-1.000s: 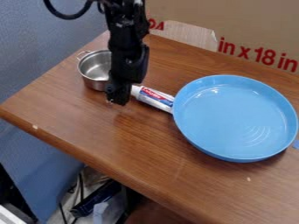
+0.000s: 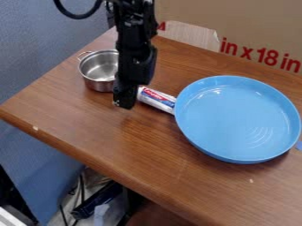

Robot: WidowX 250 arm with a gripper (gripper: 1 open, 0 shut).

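The black gripper hangs low over the wooden table, between a steel pot and a white toothpaste tube with red and blue print. The tube lies just right of the fingertips, its far end against or very near a blue plate. The pot is partly behind the gripper. The fingers are dark and small, so whether they are open or shut is unclear.
A cardboard box stands along the back. The table's left and front stretches are bare. Bags and cables lie on the floor below the near edge.
The gripper has shifted very slightly over the last second. The tube, pot and plate look unmoved.
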